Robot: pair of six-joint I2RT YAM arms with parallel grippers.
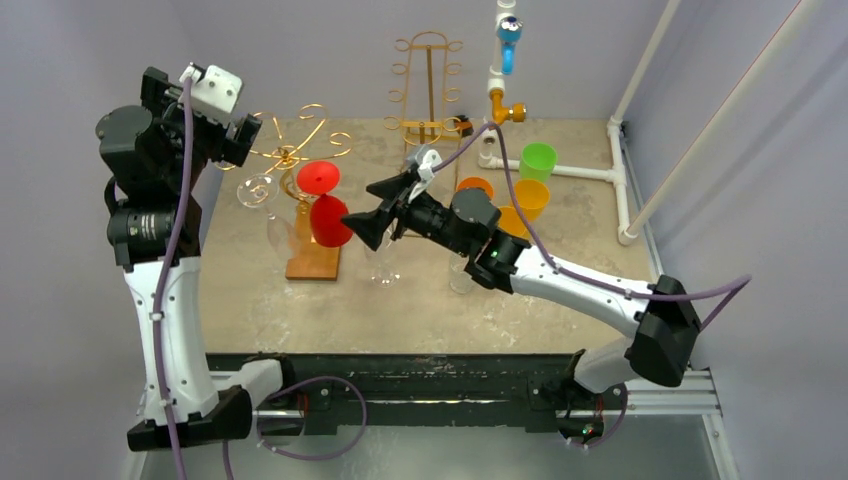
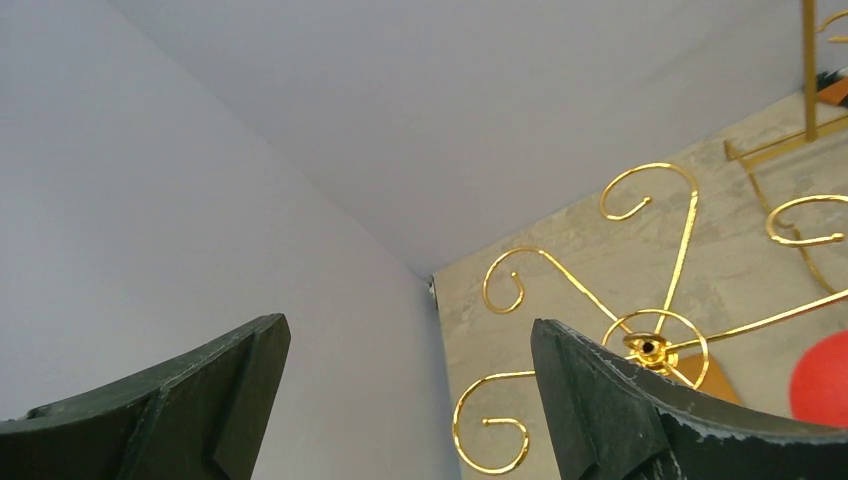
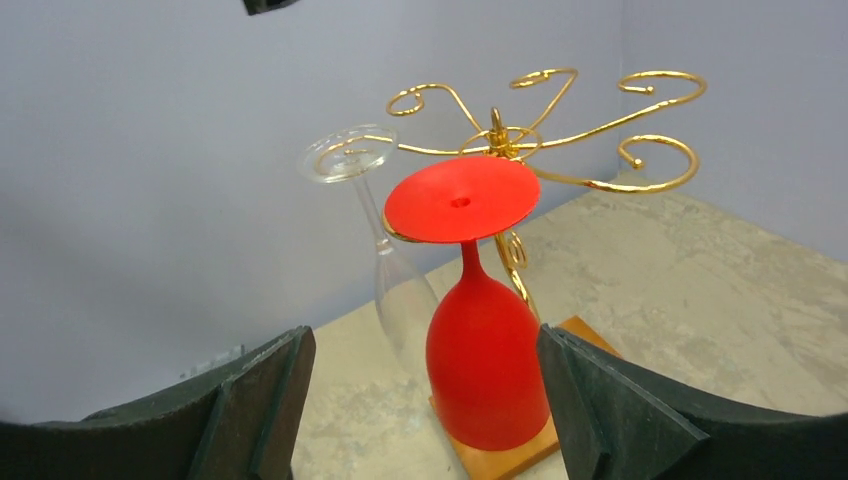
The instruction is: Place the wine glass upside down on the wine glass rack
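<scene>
The red wine glass (image 3: 484, 360) hangs upside down from a curled arm of the gold rack (image 3: 585, 183), its round foot uppermost and its bowl over the wooden base (image 3: 500, 462). Beside it a clear wine glass (image 3: 395, 295) hangs the same way from another arm. My right gripper is open, with its fingers apart and clear of the red bowl, which stands farther off; in the top view it points at the bowl from the right. Above the rack's left side, my left gripper is open and empty.
A taller gold rack (image 1: 430, 90) stands at the back. Orange cups (image 1: 530, 198) and a green cup (image 1: 537, 160) are to the right, partly behind my right arm. Another clear glass (image 1: 384, 268) is near the right gripper. The front of the table is free.
</scene>
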